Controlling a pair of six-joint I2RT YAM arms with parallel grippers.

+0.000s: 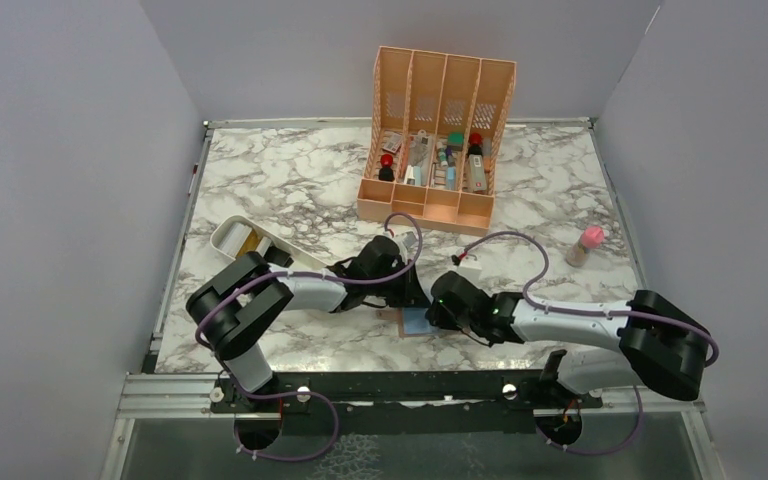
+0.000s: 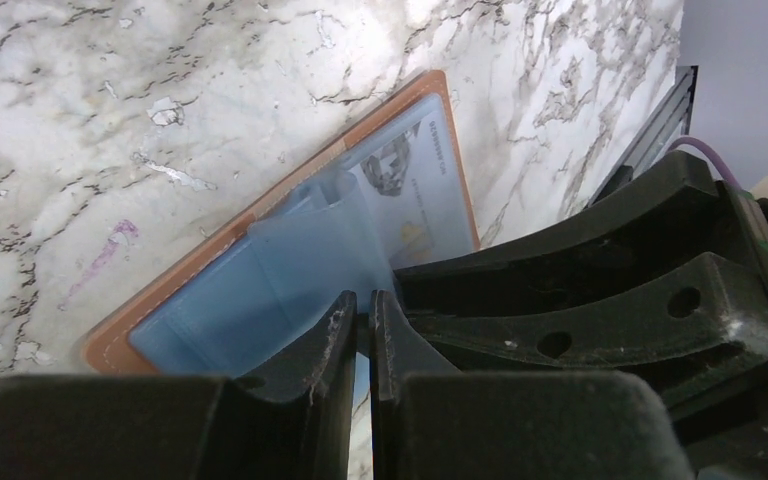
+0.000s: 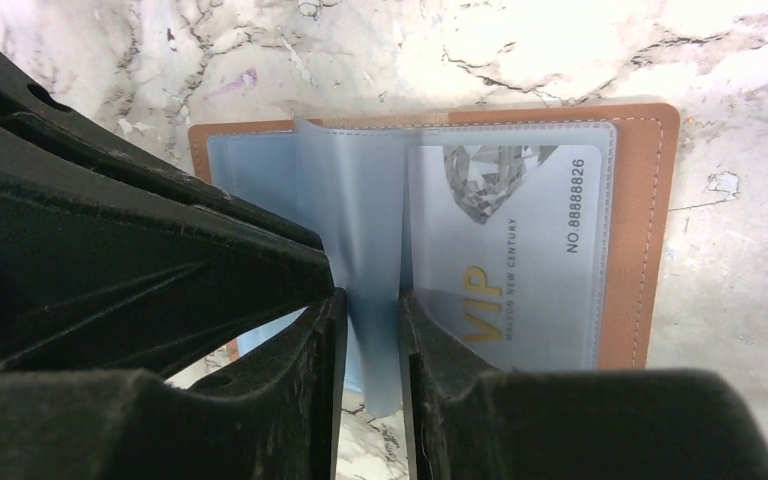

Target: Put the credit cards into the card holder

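Observation:
An open tan card holder (image 3: 642,230) with translucent blue sleeves lies on the marble table, a VIP card (image 3: 510,260) in one sleeve. My right gripper is shut on a blue sleeve flap (image 3: 365,200) standing up along the middle. My left gripper is at the holder's other side, its fingertips close together by the sleeves; whether anything is between them is unclear. In the top view both grippers meet over the holder (image 1: 415,325), hiding much of it.
A peach organiser (image 1: 436,200) with bottles and small items stands at the back. A white bin (image 1: 230,240) with cards is at the left, a pink-topped shaker (image 1: 585,245) at the right. The front right table is mostly clear.

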